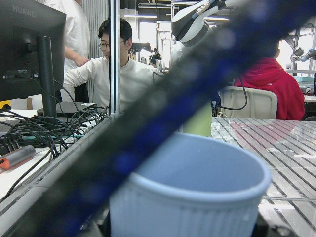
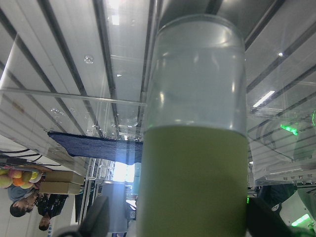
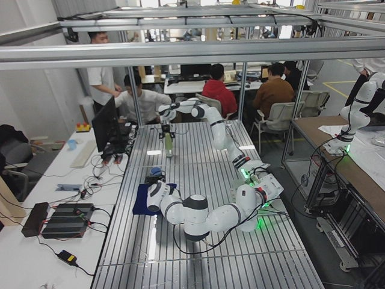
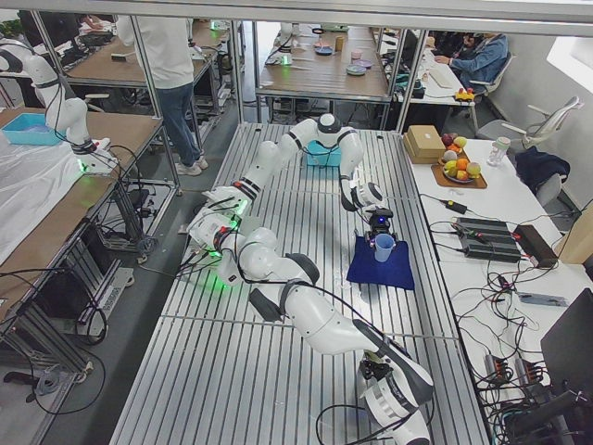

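A light blue cup (image 1: 187, 197) (image 4: 384, 247) (image 3: 156, 171) fills the foot of the left wrist view, held upright in my left gripper (image 3: 155, 178), which is shut on it above a dark blue cloth (image 3: 143, 201) (image 4: 371, 273). My right gripper (image 3: 168, 133) grips a clear bottle with green liquid (image 2: 192, 173) (image 3: 168, 144) at the far end of the table, upright in the camera left view; it fills the middle of the right wrist view.
The slotted metal table (image 3: 198, 268) is largely bare. A teal bin (image 4: 322, 159) is at one end. Beside the table, white desks carry monitors (image 3: 105, 123), cables, fruit (image 4: 456, 167) and boxes (image 4: 424, 141). People are behind the frame.
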